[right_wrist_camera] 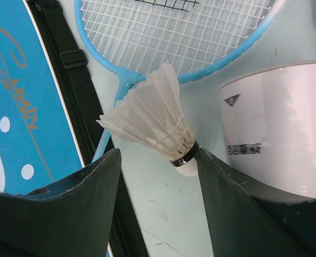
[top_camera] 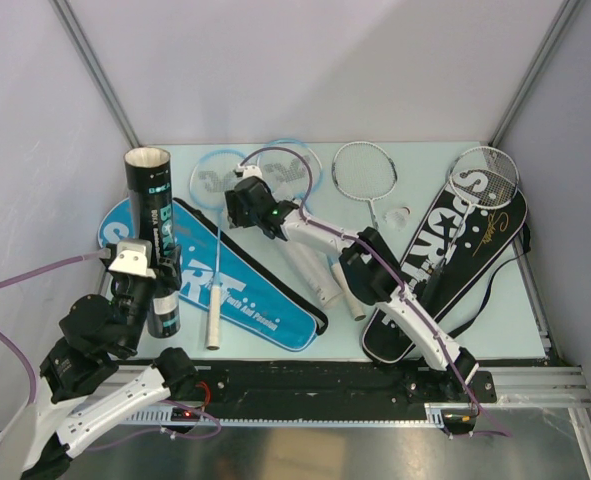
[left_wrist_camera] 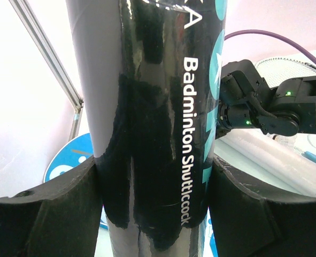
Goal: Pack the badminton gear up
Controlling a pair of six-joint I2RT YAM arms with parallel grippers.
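My left gripper is shut on an upright black shuttlecock tube [left_wrist_camera: 152, 118], open-topped in the top view at the left. My right gripper is low beside the blue rackets, its fingers apart around the lower part of a white shuttlecock [right_wrist_camera: 155, 115], whose cork end is near the right finger; whether it grips cannot be seen for sure, but the fingers look part open. A white cylinder [right_wrist_camera: 275, 123] lies right of the shuttlecock.
A blue bag [top_camera: 250, 300] lies left, a black bag [top_camera: 395, 330] right with a white racket [top_camera: 485, 175] on it. Another white racket [top_camera: 365, 170] and a small pale object [top_camera: 397, 217] lie between. Several racket handles lie near the middle.
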